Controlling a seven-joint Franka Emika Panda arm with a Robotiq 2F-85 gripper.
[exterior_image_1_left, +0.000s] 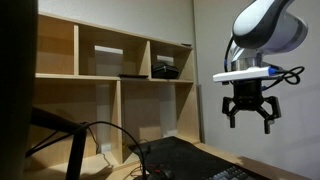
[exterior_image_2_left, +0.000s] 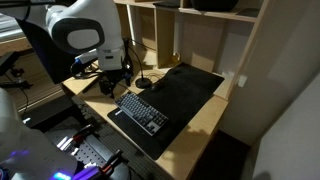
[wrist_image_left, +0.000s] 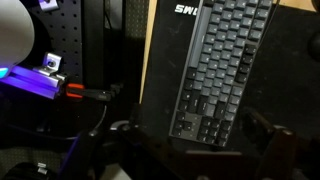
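Observation:
In exterior view 1 my gripper (exterior_image_1_left: 250, 124) hangs open above the desk's right side, fingers pointing down and nothing between them. A dark keyboard (exterior_image_2_left: 142, 112) rests on the black mat (exterior_image_2_left: 192, 88) in exterior view 2, with my gripper (exterior_image_2_left: 116, 88) above the desk near its left end. From the wrist, the keyboard (wrist_image_left: 218, 72) stretches up from the middle of the picture, its lower end between and beyond my spread fingers. Only part of the keyboard (exterior_image_1_left: 236, 173) shows at the bottom of exterior view 1.
A wooden shelf (exterior_image_1_left: 117, 110) stands behind the desk, with a black case (exterior_image_1_left: 165, 71) in one compartment. Cables lie at the mat's far left. A dark perforated panel (wrist_image_left: 75, 45) and a red-and-black tool (wrist_image_left: 88, 93) appear beside the desk in the wrist view.

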